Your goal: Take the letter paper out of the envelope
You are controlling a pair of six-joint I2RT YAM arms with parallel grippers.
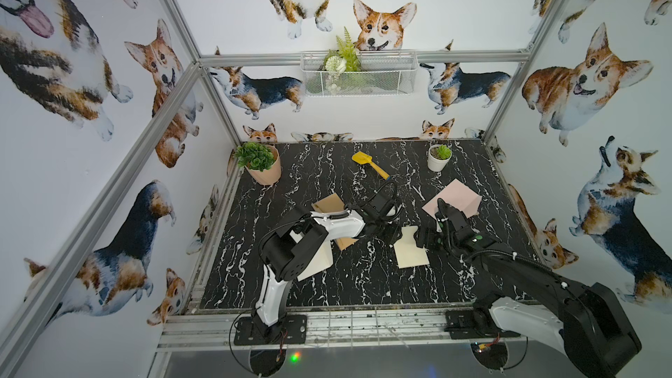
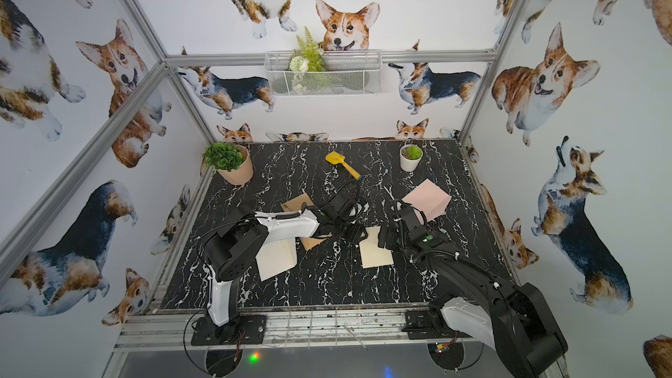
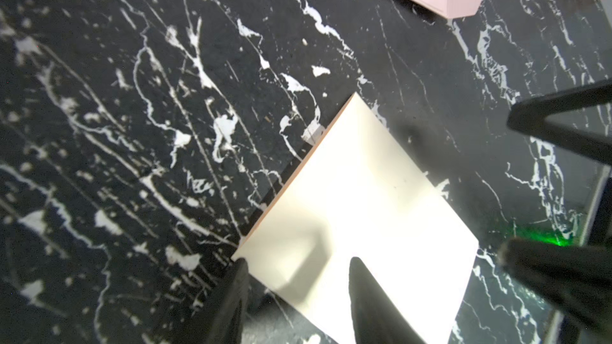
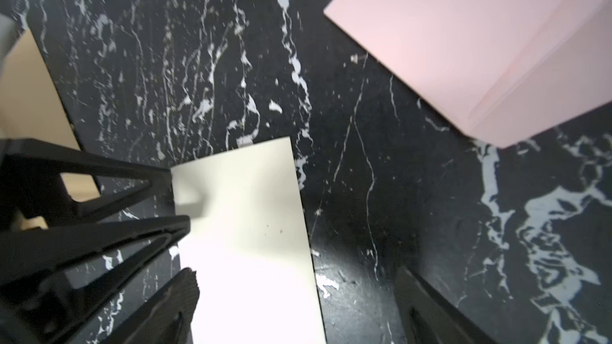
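A cream, oblong paper piece (image 1: 411, 253) lies flat on the dark marbled table between the two grippers. In the left wrist view, a thin brownish edge runs along one side of this cream piece (image 3: 382, 197); whether it is envelope or folded paper I cannot tell. My left gripper is open, its fingertips over a corner of the piece, with nothing held. On the other side, my right gripper is wide open, with the cream piece (image 4: 248, 235) partly between and below its fingers. Neither gripper grips it.
A pink envelope (image 1: 456, 197) lies behind the right gripper. A brown envelope (image 1: 328, 203) and a cream sheet (image 1: 318, 264) lie partly beneath the left arm. Farther back are a yellow scoop (image 1: 362, 158) and two potted plants. The table's front middle is clear.
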